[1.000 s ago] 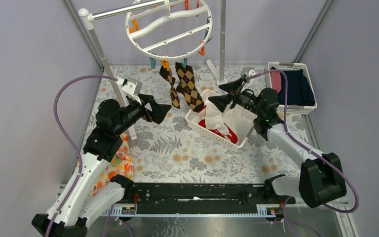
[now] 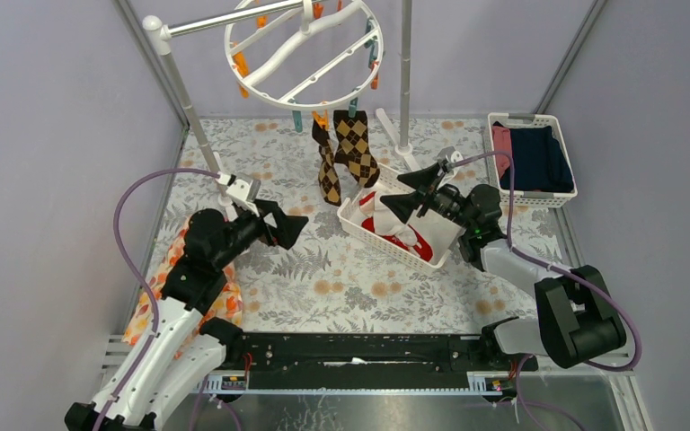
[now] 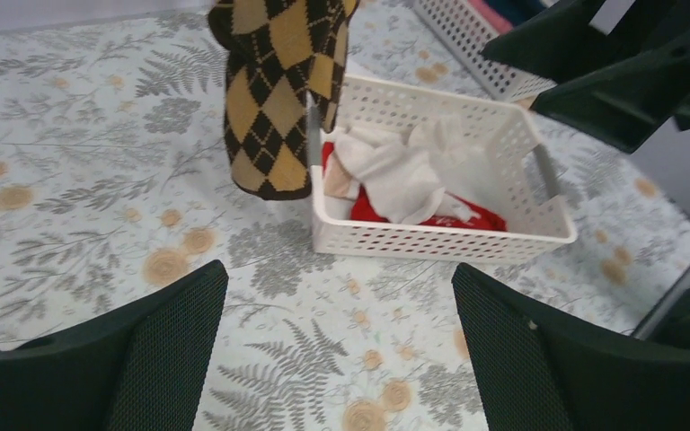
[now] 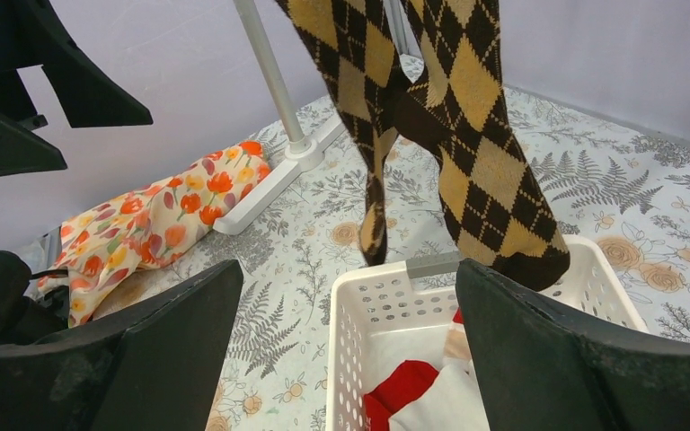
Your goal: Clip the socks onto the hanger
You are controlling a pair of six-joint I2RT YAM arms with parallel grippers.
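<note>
Two brown argyle socks, one narrow and twisted and one broad, hang from clothespins on the near rim of the white round hanger. An orange clothespin and a teal one are at their tops. To the left, my left gripper stands open and empty, apart from the socks. On the right, above the white basket, my right gripper is also open with nothing between its fingers. In the right wrist view the broad sock dangles beyond the fingers, its top out of frame.
The white basket holds red and white cloth. A second basket with dark and pink cloth stands at the back right. Flower-patterned orange fabric lies under the left arm. The front middle of the table is clear.
The hanger and socks have swung, with the clothespins and socks shifting right. My left gripper has lowered. The right gripper has shifted slightly.
</note>
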